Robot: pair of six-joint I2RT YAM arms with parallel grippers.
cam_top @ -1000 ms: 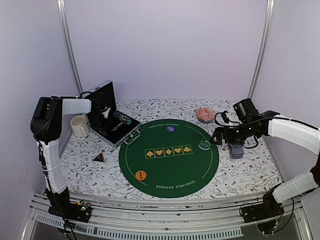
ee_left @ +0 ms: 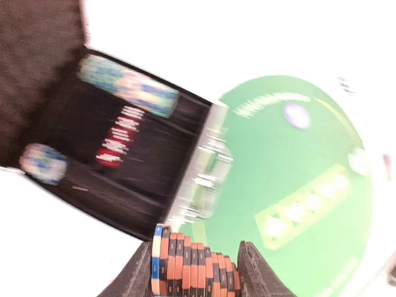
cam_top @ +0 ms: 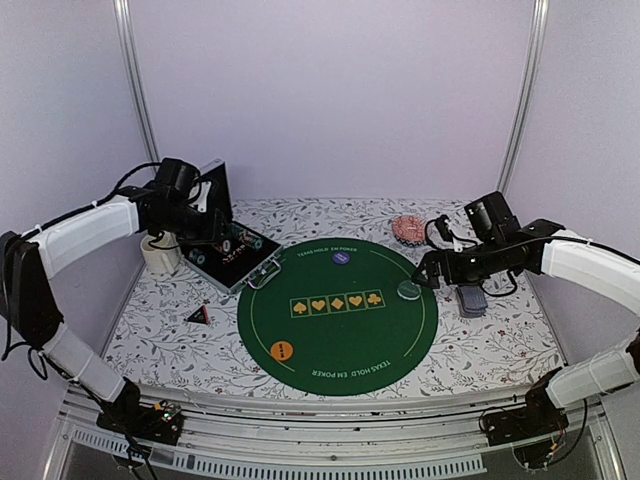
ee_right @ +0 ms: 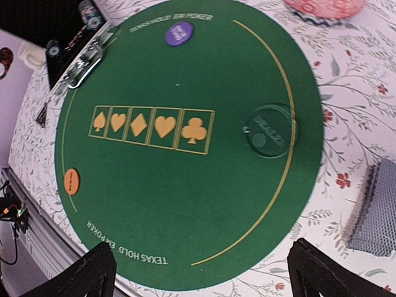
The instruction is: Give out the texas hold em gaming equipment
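My left gripper [cam_top: 212, 238] is shut on a row of chips [ee_left: 192, 266], mostly orange with a blue one at the end, raised over the open black chip case [cam_top: 240, 262]. Inside the case, the left wrist view shows a few red-and-white chips [ee_left: 117, 137] and other chips at its sides. The round green mat [cam_top: 340, 345] lies at the table's centre. On it are a purple disc [ee_right: 179, 33], an orange disc [ee_right: 72, 181] and a clear round dealer piece [ee_right: 270, 131]. My right gripper stands open and empty above the mat's right side.
Grey-backed card stacks [cam_top: 471, 301] lie right of the mat. A red patterned round item [cam_top: 409, 229] sits behind it. A white mug [cam_top: 160, 254] is left of the case, and a small dark triangular piece [cam_top: 199, 315] lies in front. The front tabletop is otherwise free.
The left arm has risen out of the case with the chips and shifted slightly right. My right gripper has moved only a little to the left.
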